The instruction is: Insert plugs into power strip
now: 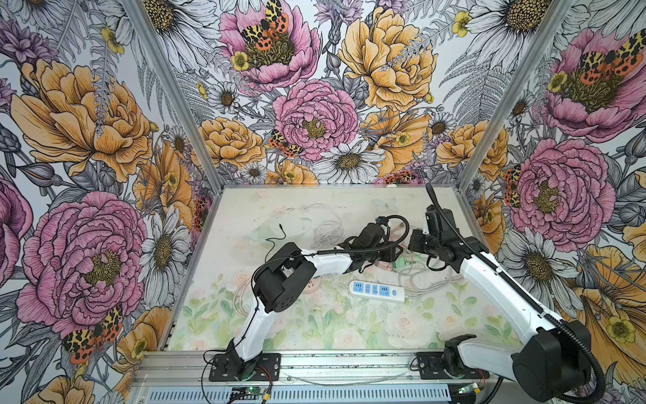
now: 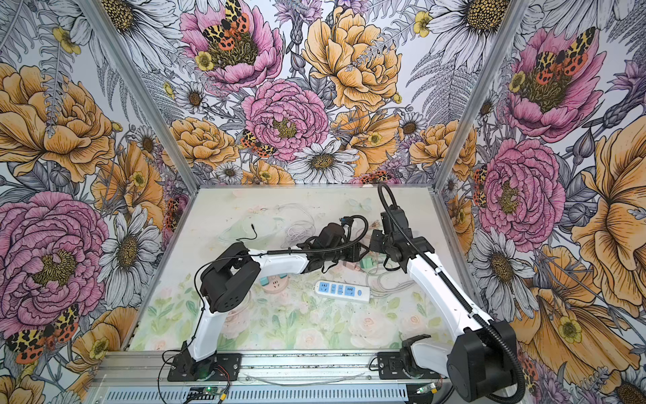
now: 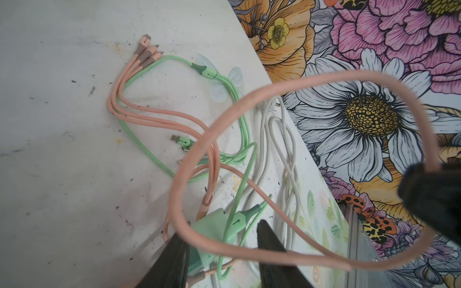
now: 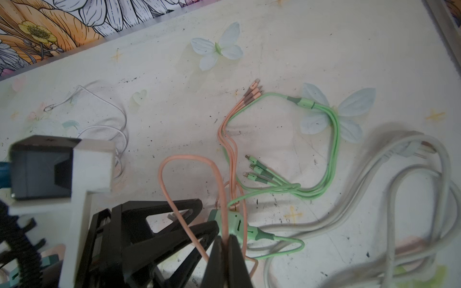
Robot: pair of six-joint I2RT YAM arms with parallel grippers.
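Observation:
The white power strip (image 1: 377,290) with blue sockets lies at mid-table, free of plugs as far as shows. Beyond it rests a green charger block (image 4: 232,223) with a thin green cable. A pink cable (image 3: 178,196) rises in a loop up to my right gripper, which is shut on it. My left gripper stands part open over the green block, its fingers (image 4: 187,206) reaching towards the thin green cable. In the left wrist view the pink cable crosses in front of these fingers; whether it runs between them I cannot tell.
Pink and green connector ends (image 4: 261,172) lie spread behind the block. A thick white cord (image 4: 336,211) with a grey plug (image 4: 410,147) coils to the right. A pink round adapter (image 2: 274,284) and a black cable (image 2: 250,233) lie left. The front table is clear.

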